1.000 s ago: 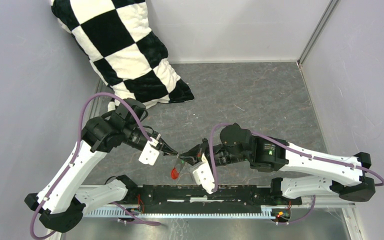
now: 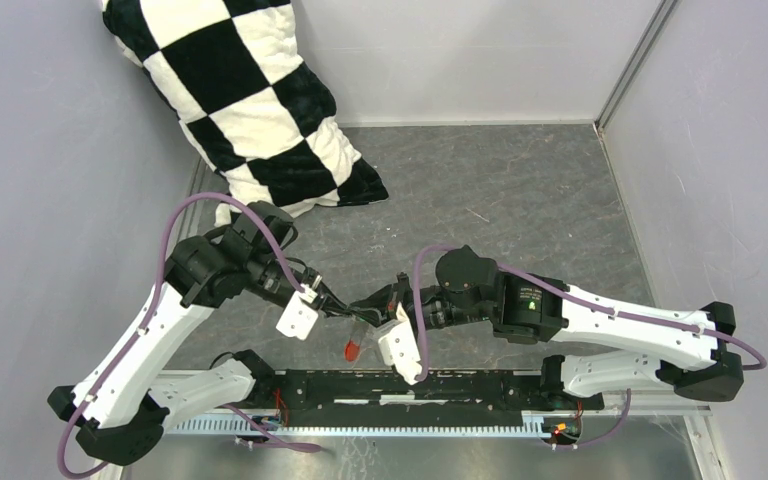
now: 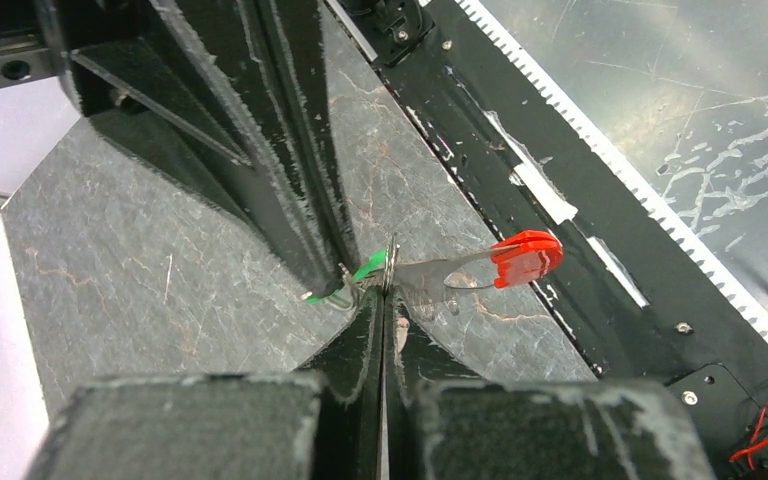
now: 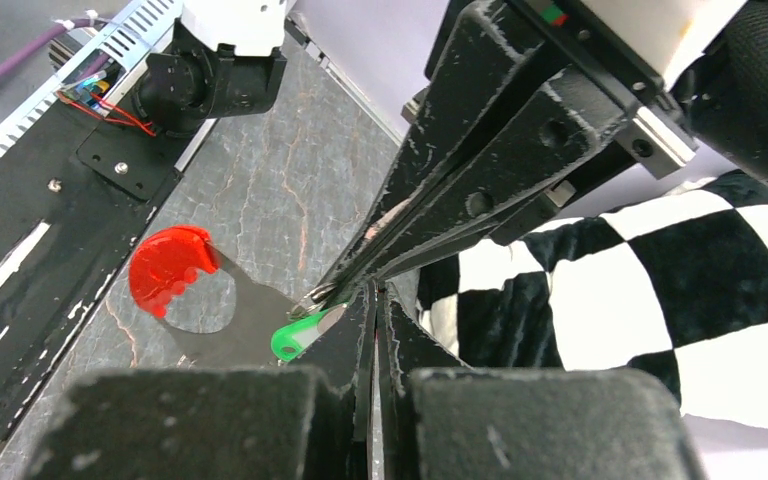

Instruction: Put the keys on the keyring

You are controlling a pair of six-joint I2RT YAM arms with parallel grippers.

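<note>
My left gripper is shut, with the thin metal edge of the keyring (image 3: 392, 255) standing up between its tips. A red-headed key (image 3: 528, 258) hangs beside those tips, its metal body reaching in toward the ring; in the top view the red head (image 2: 351, 351) shows below the meeting grippers. Close against the left tips, my right gripper is shut, with nothing clearly visible between its fingers. A green-headed key (image 4: 300, 335) lies right beside both sets of tips. Whether it is threaded on the ring is hidden.
A black-and-white checkered cushion (image 2: 250, 110) leans at the back left. The grey floor (image 2: 480, 190) behind the grippers is clear. A black rail (image 2: 410, 398) runs along the front, and pale walls close in both sides.
My right gripper has shifted slightly left, closing in and overlapping the left tips. The left arm has moved slightly. Little green now shows from above; the red key still hangs below.
</note>
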